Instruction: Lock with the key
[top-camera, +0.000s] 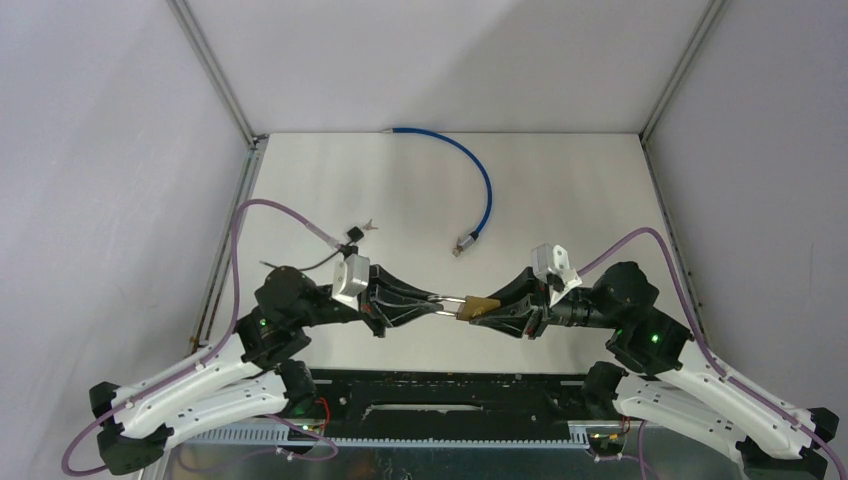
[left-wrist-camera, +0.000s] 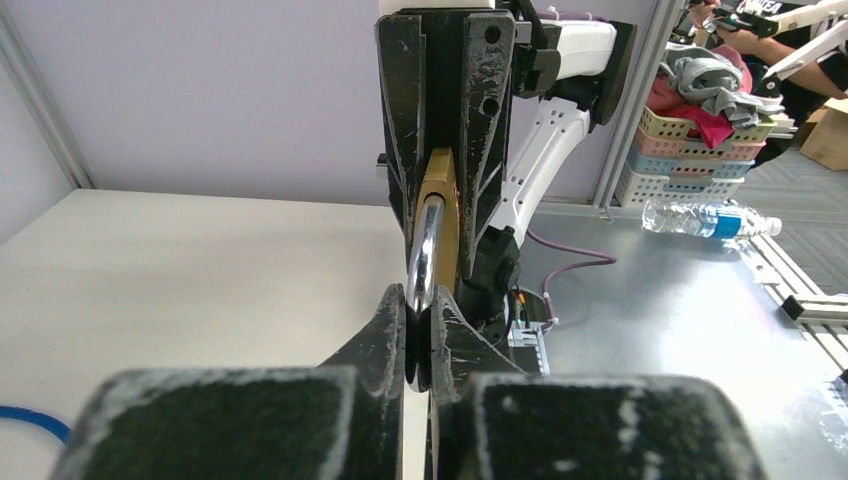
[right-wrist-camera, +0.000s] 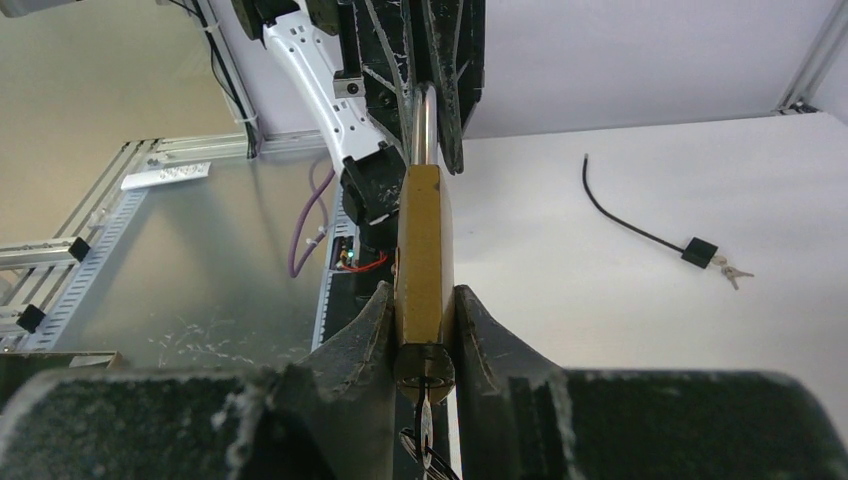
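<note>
A brass padlock (top-camera: 478, 308) is held between both grippers over the table's front middle. My left gripper (top-camera: 437, 305) is shut on its steel shackle (left-wrist-camera: 427, 242). My right gripper (top-camera: 485, 312) is shut on the brass body (right-wrist-camera: 424, 250), and something thin, possibly keys (right-wrist-camera: 422, 430), shows beneath it in the right wrist view. A black block (right-wrist-camera: 698, 252) with a curved dark cable and silver keys (right-wrist-camera: 727, 270) lies on the table behind the left arm.
A blue cable (top-camera: 480, 170) with a silver plug lies on the back middle of the white table (top-camera: 580, 200). The right half of the table is clear. Walls (top-camera: 750, 200) enclose both sides and the back.
</note>
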